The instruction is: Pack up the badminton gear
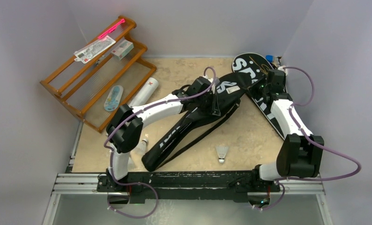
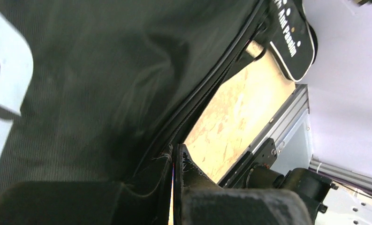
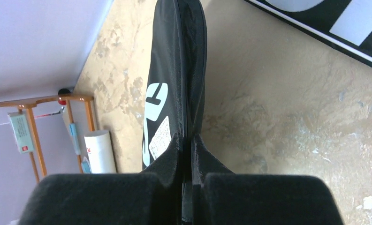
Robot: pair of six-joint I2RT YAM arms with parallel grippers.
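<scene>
A long black racket bag (image 1: 170, 138) with white lettering lies diagonally across the table, its strap trailing along the right side. My right gripper (image 1: 250, 88) is shut on the bag's far end; in the right wrist view the dark fabric runs between the fingers. My left gripper (image 1: 215, 112) is shut over the bag's wide part. In the left wrist view its fingertips meet beside the zipper line (image 2: 207, 86); whether a thin pull sits between them is hidden. One white shuttlecock (image 1: 222, 153) lies in front. Another shuttlecock (image 1: 141, 146) is partly behind the left arm.
A second black lettered bag (image 1: 269, 115) lies along the right wall, beneath the right arm. At the left stands a wooden rack (image 1: 141, 61) with a white roll (image 1: 146, 90) beside it. Bare table shows around the front shuttlecock.
</scene>
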